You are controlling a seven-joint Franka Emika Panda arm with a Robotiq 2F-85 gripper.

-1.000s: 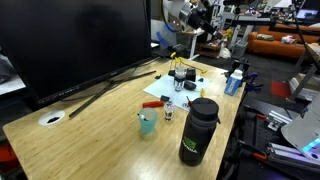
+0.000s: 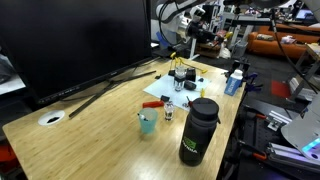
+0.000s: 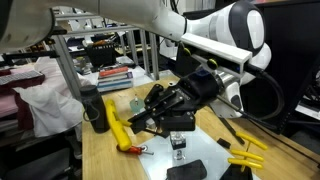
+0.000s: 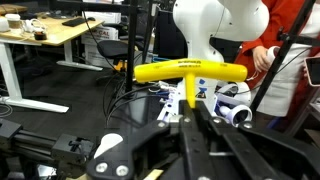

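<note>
A yellow T-shaped piece (image 4: 190, 72) stands up from my gripper in the wrist view, its stem between the fingers and its crossbar far out. In exterior view 2 the same yellow piece (image 3: 117, 124) hangs at the side of my gripper (image 3: 141, 121), above the table. The fingers are shut on its stem. Exterior view 1 shows the arm high at the far end of the table, too small to make out the grip.
White paper (image 2: 183, 97) lies mid-table, with a black box (image 3: 186, 171) and yellow stands (image 3: 246, 158) near it. Closer are a teal cup (image 2: 148, 121), a red item (image 2: 153, 104) and a tall black tumbler (image 2: 200, 130). Bare wood (image 2: 80, 140) fills the near left.
Over the last second the arm at the far end has shifted and turned slightly. It looks almost where it was about a second ago. The table items have not moved.
</note>
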